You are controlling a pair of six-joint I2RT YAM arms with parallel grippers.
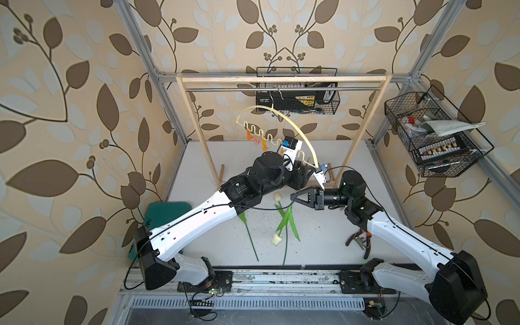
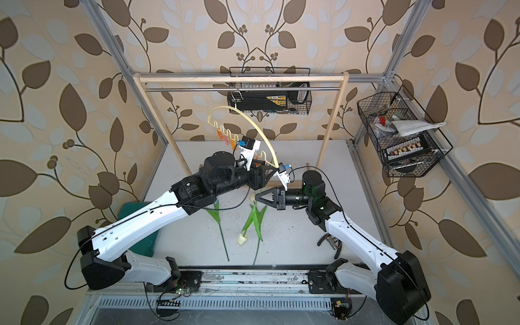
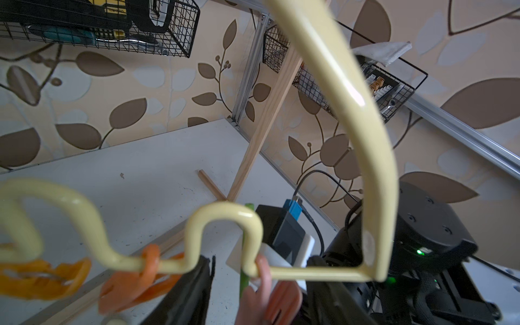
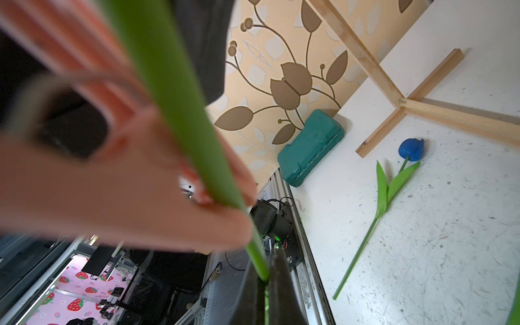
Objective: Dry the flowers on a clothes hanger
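Observation:
The pale yellow hanger (image 1: 296, 127) hangs tilted from the rod, with orange clips (image 3: 130, 281) and a pink clip (image 3: 263, 298) on its lower bar. My left gripper stands part open, its fingers (image 3: 203, 292) either side of the pink clip. My right gripper is shut on a green stem (image 4: 189, 124), which runs up beside the pink clip (image 4: 216, 224). Whether the clip's jaws grip the stem I cannot tell. Below, a white tulip head (image 1: 276, 239) hangs downward. A blue tulip (image 4: 411, 149) lies on the table.
The wooden rack (image 1: 195, 127) stands over the table. Another white tulip (image 1: 278, 197) lies mid-table. Pliers (image 1: 361, 242) are at the right, a green case (image 1: 168, 212) at the left. Wire baskets (image 1: 433, 135) hang on the walls.

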